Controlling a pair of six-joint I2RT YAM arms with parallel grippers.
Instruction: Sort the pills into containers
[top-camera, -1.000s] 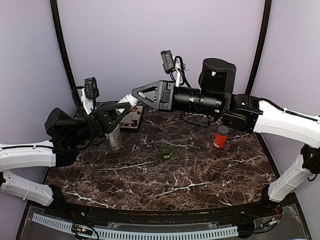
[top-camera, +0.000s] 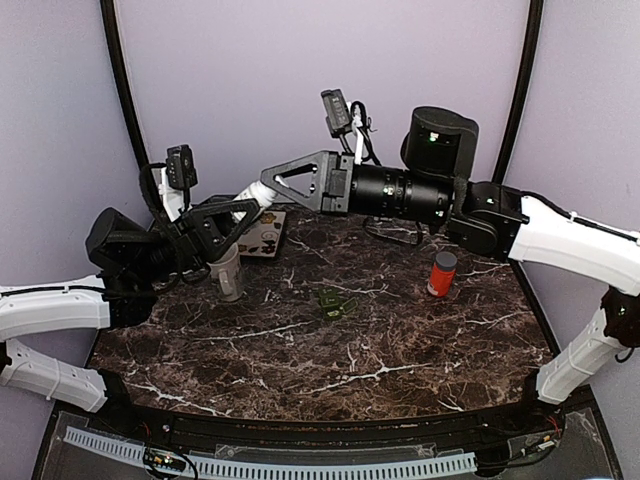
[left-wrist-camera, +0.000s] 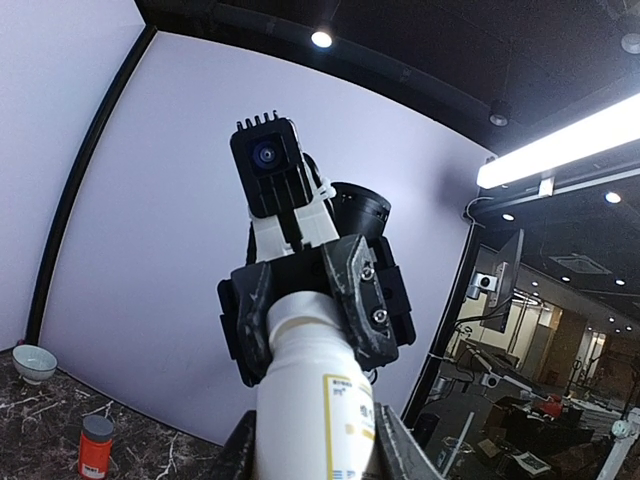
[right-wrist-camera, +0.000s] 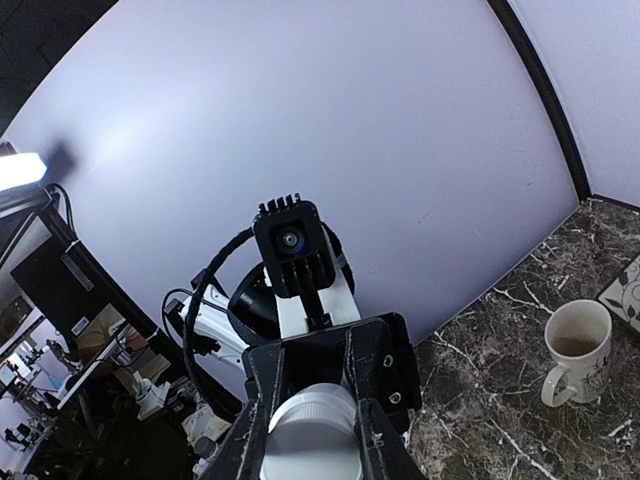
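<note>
A white bottle (left-wrist-camera: 305, 400) with a yellow-edged label is held between both arms, high over the table in the top view. My left gripper (top-camera: 242, 218) is shut on its body. From the other side, my right gripper (top-camera: 270, 180) is shut on the white cap (right-wrist-camera: 312, 450) end. The left wrist view shows the ridged cap (left-wrist-camera: 303, 308) between the right gripper's fingers (left-wrist-camera: 352, 290). The cap appears to be on the bottle; no gap shows. Any pills inside are hidden. A red bottle with a dark lid (top-camera: 442, 274) stands at the table's right.
A patterned mug (right-wrist-camera: 580, 345) stands at the left, below the left gripper in the top view, with a patterned box (top-camera: 264, 240) behind it. A small green item (top-camera: 332, 303) lies mid-table. The left wrist view shows a white bowl (left-wrist-camera: 35, 362). The table's front is clear.
Both grippers and the white bottle have risen slightly together in the top view. Each gripper keeps its hold. Nothing on the table has moved.
</note>
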